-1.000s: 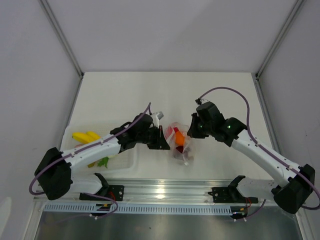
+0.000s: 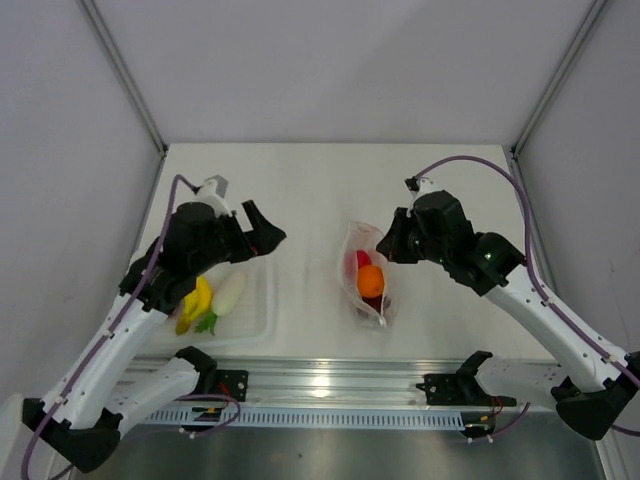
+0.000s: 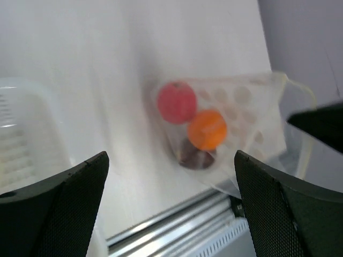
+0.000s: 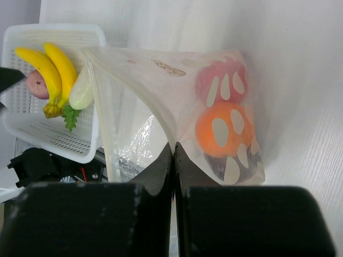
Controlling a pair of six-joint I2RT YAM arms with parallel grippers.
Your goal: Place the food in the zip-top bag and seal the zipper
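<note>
The clear zip bag (image 2: pixel 354 250) stands mouth-up at the table's middle, its mouth spread. A red round food (image 4: pixel 221 81), an orange one (image 4: pixel 225 128) and a dark one (image 4: pixel 232 163) lie inside it. In the right wrist view my right gripper is shut on the edge of the bag's mouth. My left gripper (image 2: pixel 262 232) hangs open over the right side of the basket, away from the bag, with nothing between its fingers.
A white basket (image 4: pixel 53 118) left of the bag holds two bananas (image 4: pixel 61 67), a pinkish round food (image 4: pixel 37 84) and a pale white vegetable with green leaves (image 4: pixel 82 91). The back of the table is clear.
My left gripper was at the bag's left edge; it has opened and moved left toward the basket. The right gripper shifted slightly right and keeps its hold on the bag.
</note>
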